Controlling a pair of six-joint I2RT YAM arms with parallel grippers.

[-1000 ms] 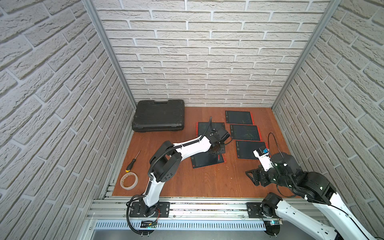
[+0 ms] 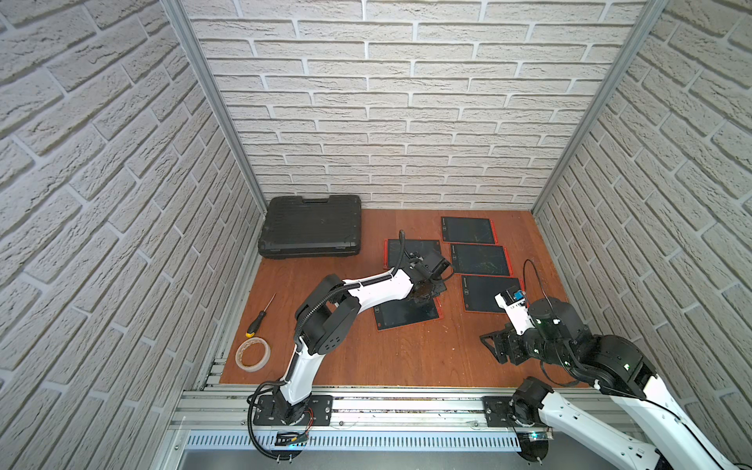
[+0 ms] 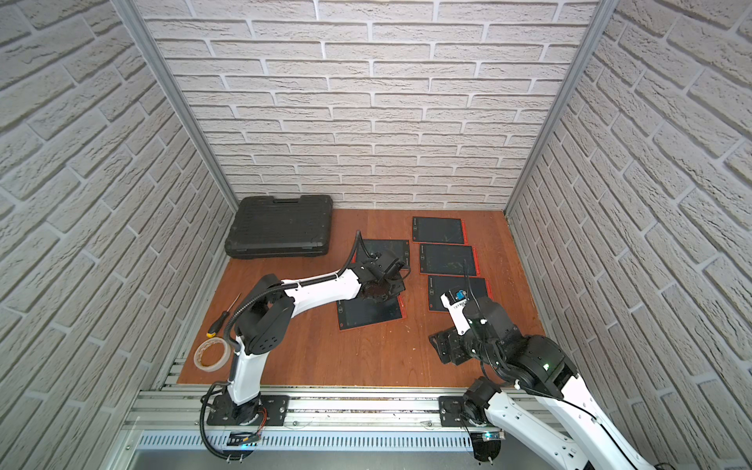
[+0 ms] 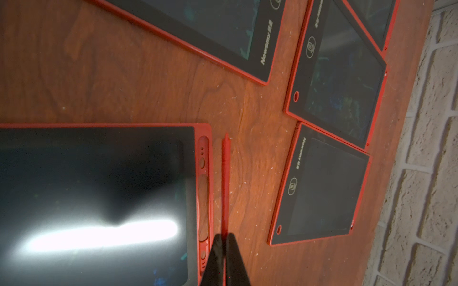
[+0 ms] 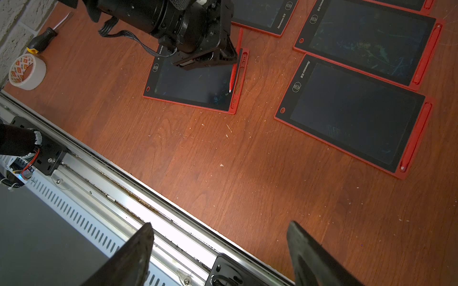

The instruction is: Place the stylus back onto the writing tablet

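A red stylus (image 4: 225, 181) is held upright in the frame of the left wrist view by my left gripper, shut on it. It hangs just beside the red slotted holder (image 4: 203, 209) at the edge of the near middle writing tablet (image 4: 85, 181). In the right wrist view the stylus (image 5: 232, 76) appears above that tablet (image 5: 188, 88), near its holder edge. My right gripper stands open over the front edge of the table, with nothing between its fingers.
Other tablets (image 3: 454, 258) lie at right and back. A black case (image 2: 309, 227) sits back left; a screwdriver (image 2: 254, 321) and tape roll (image 2: 239, 360) lie front left. The wood in front of the tablets is clear.
My left gripper has shifted slightly over the middle tablet, its wrist and cable turning a little. The right arm has not visibly moved.
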